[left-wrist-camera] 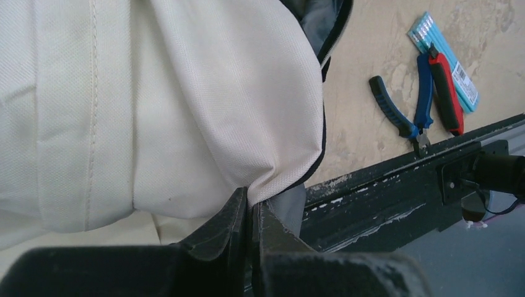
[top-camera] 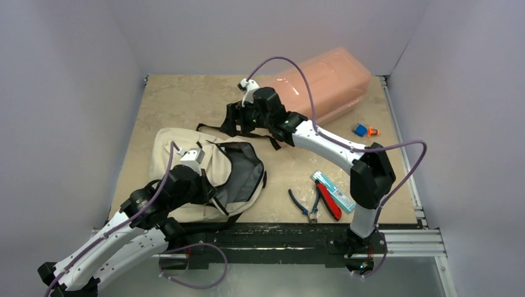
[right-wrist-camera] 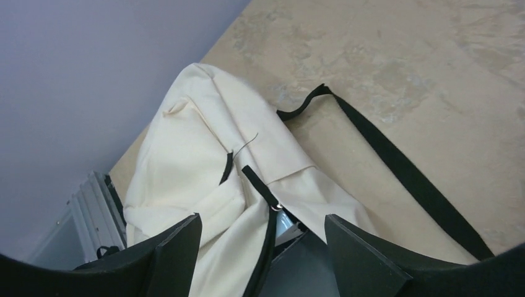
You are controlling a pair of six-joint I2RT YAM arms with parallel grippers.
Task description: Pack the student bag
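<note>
The cream bag (top-camera: 166, 141) lies on the left of the table, its grey-lined compartment (top-camera: 244, 162) spread open. My left gripper is shut on a pinched fold of the bag's cream fabric (left-wrist-camera: 266, 142) near the front edge. Over the back of the bag, my right gripper stands with its fingers apart and nothing between them. Beneath it, the right wrist view shows a small light-blue item (right-wrist-camera: 283, 224) inside the bag's mouth, mostly hidden. A black strap (right-wrist-camera: 402, 167) trails off behind the bag.
Red-and-blue pliers (top-camera: 312, 210) and a light-blue pack (top-camera: 337, 193) lie at the front right. Beyond them are a blue block (top-camera: 360, 130) and an orange piece (top-camera: 373, 131). A pink translucent bin (top-camera: 322, 80) fills the back right. The back left is clear.
</note>
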